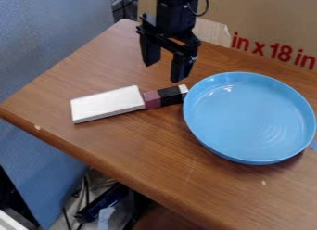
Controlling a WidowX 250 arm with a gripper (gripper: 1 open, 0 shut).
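My black gripper [165, 62] hangs open above the wooden table, its two fingers apart with nothing between them. Below it, a long block [107, 104] with a pale top, a maroon band and a black part near a white end lies flat, pointing toward a light blue plate [247, 118] on the right. The block's right end is at or very near the plate's left rim.
The table [136, 159] is bare at the front and back left. A cardboard box [266, 25] with red lettering stands behind it. A blue-grey surface [44, 71] lies beyond the left edge, with dark clutter below.
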